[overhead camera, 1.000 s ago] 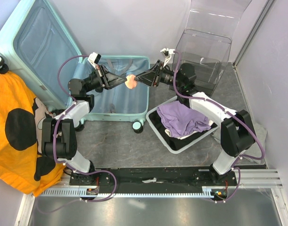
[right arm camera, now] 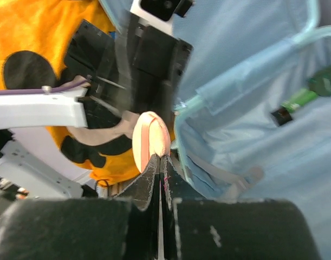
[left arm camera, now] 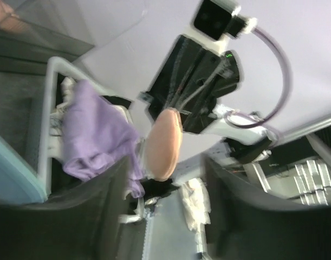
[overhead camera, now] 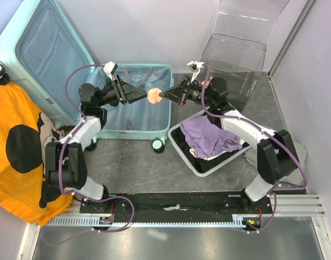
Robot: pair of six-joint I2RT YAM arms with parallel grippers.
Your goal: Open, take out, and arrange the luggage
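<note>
A round, flat peach-coloured piece (overhead camera: 155,96) is held in the air over the open light-blue suitcase's (overhead camera: 146,133) right side. My right gripper (overhead camera: 162,95) has its fingertips shut on the edge of this piece, as the right wrist view also shows. Facing it from the left, my left gripper (overhead camera: 145,96) stands open; its blurred fingers (left arm camera: 115,187) are spread wide in the left wrist view, and the peach piece (left arm camera: 164,145) appears beyond them. A green bottle (right arm camera: 300,99) lies inside the suitcase in the right wrist view.
A grey basket (overhead camera: 200,173) with folded purple cloth (overhead camera: 211,135) sits under the right arm. Behind stands a clear box (overhead camera: 238,49) with its lid raised. Orange cloth with dark spots (overhead camera: 16,179) hangs at the left. Floor between the arms is mostly clear.
The piece has shifted slightly rightward with the right arm.
</note>
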